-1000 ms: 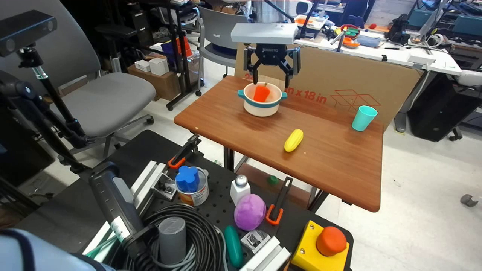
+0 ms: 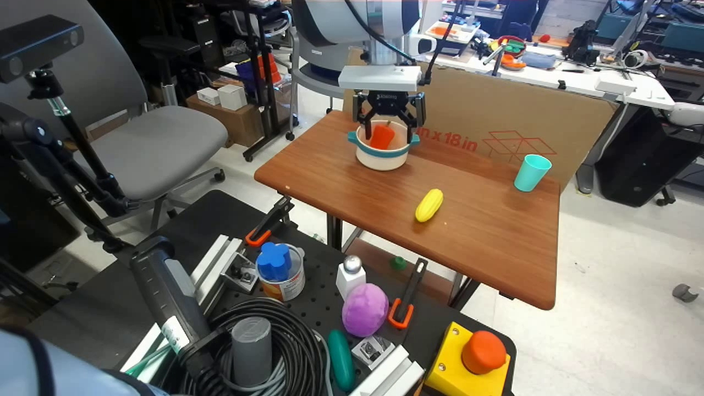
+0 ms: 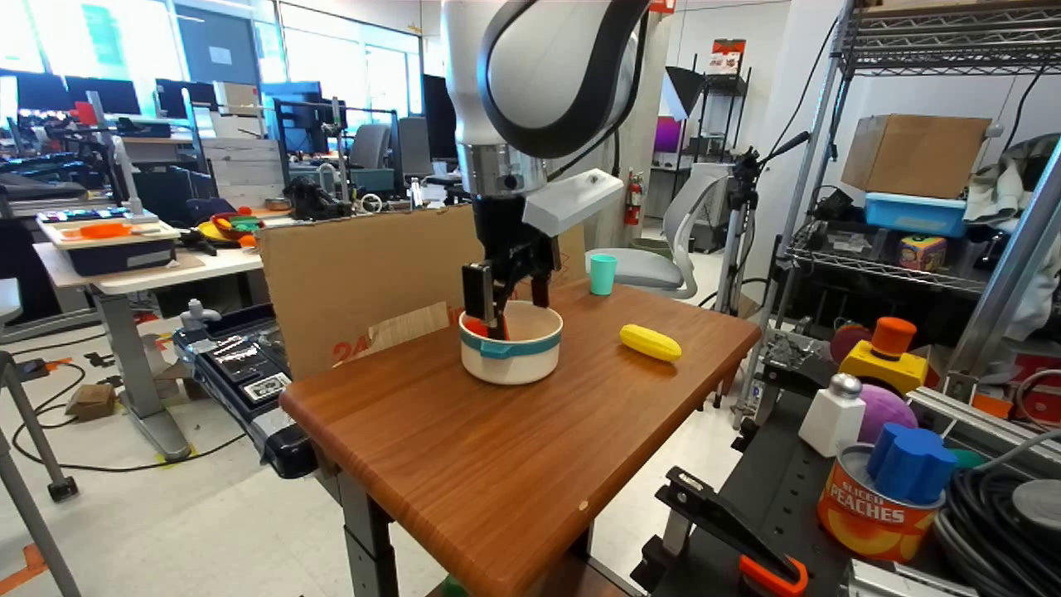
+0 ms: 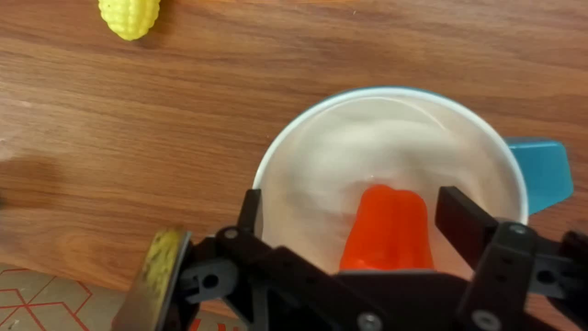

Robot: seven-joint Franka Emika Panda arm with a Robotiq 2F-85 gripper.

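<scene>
A white pot [image 2: 381,160] with teal handles stands on the wooden table, and a red pepper-shaped piece [image 4: 391,229] lies inside it. My gripper [image 2: 387,135] points down at the pot with its fingers spread wide. In the wrist view one finger pad [image 4: 251,212] is over the pot's left rim and the other is on the right of the red piece, with gaps between. Nothing is gripped. A yellow corn cob [image 3: 651,342] lies on the bare table, apart from the pot. Farther off stands a teal cup [image 2: 532,172].
Behind the pot, a cardboard sheet [image 2: 462,105] stands upright along the table's back edge. The wooden table [image 3: 467,478] has wide clear areas around the corn. A black cart [image 2: 317,277] with clamps, a can and cables sits in front, separate from the table.
The gripper has come down and slightly left, from above the pot to around its rim level. Pot, red piece, corn and cup have not moved.
</scene>
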